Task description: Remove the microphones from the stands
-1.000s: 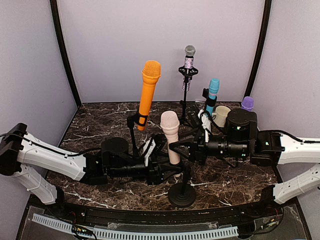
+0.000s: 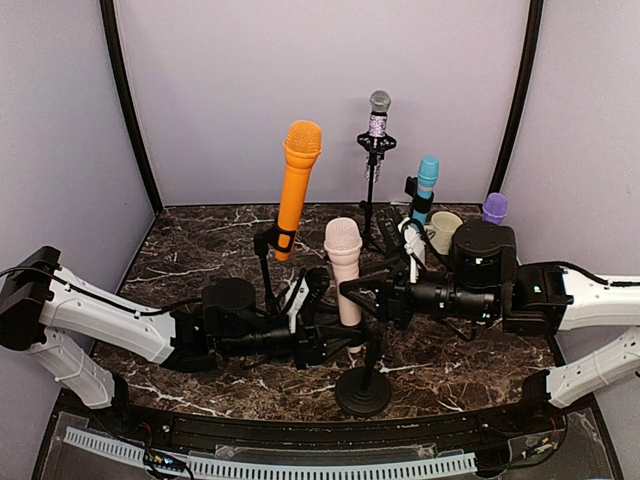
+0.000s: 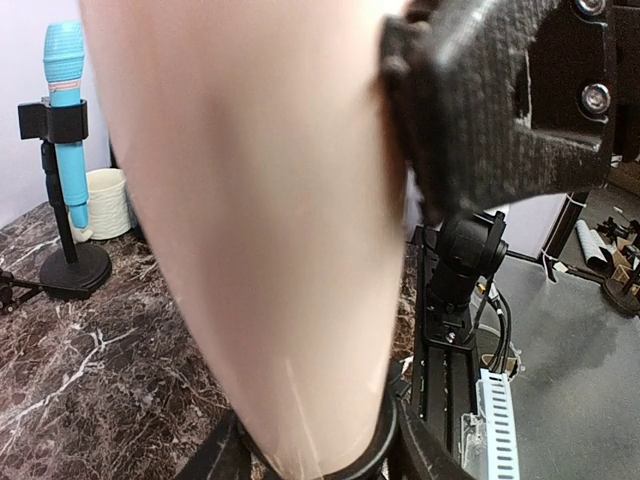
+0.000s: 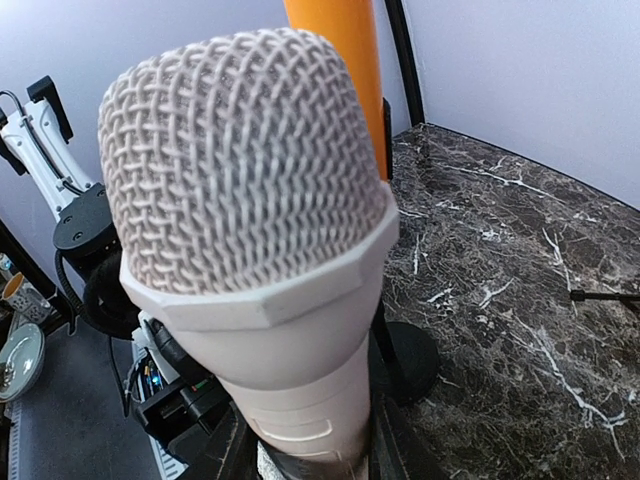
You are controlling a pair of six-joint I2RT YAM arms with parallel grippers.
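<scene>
The pale pink microphone [image 2: 343, 255] stands upright at the short black stand [image 2: 362, 390] in the front centre. My right gripper [image 2: 355, 290] is shut on its body; its grille fills much of the right wrist view. Lower down, my left gripper [image 2: 325, 335] is shut at the microphone's lower end by the stand's holder, which it largely hides. In the left wrist view the pink body [image 3: 250, 200] fills the middle. Whether the microphone is clear of the holder I cannot tell.
An orange microphone [image 2: 295, 190] on a stand is behind. A silver-topped microphone [image 2: 379, 110], a blue one [image 2: 427, 175], a purple one [image 2: 494, 208] and a cup [image 2: 445, 225] are at the back. The table's left part [image 2: 180, 250] is clear.
The arms have barely moved.
</scene>
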